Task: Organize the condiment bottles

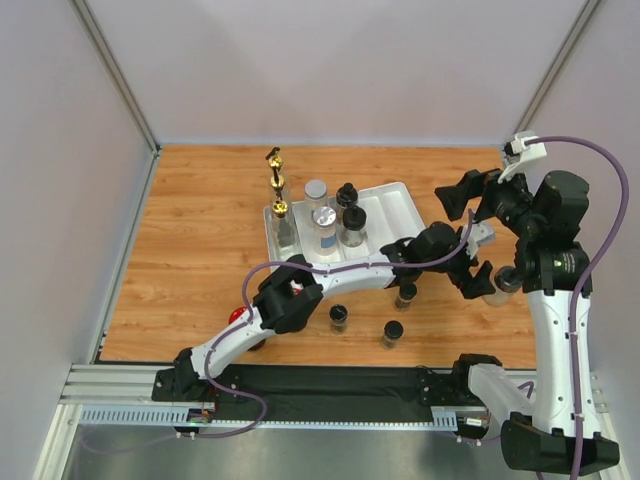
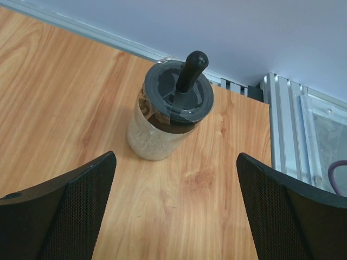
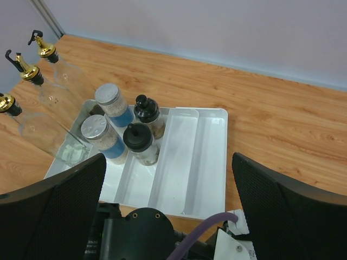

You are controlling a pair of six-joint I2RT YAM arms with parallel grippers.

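A clear jar with a black knobbed lid (image 2: 154,138) stands upright on the table's right side. My left gripper is open near it, with the jar ahead between the finger lines and no contact visible. At the back right, my right gripper hangs open and empty. The white tray (image 3: 209,162) holds glass oil bottles (image 3: 46,132) with gold pourers at its left. Beside them are two silver-lidded shakers (image 3: 110,143) and two black-lidded bottles (image 3: 143,149). The tray's right compartments are bare.
Three small dark-lidded jars (image 1: 392,335) stand in front of the tray. Red-lidded jars (image 1: 238,315) at front left are partly hidden by the left arm, which crosses low over the tray's front. Table behind and left of the tray is clear.
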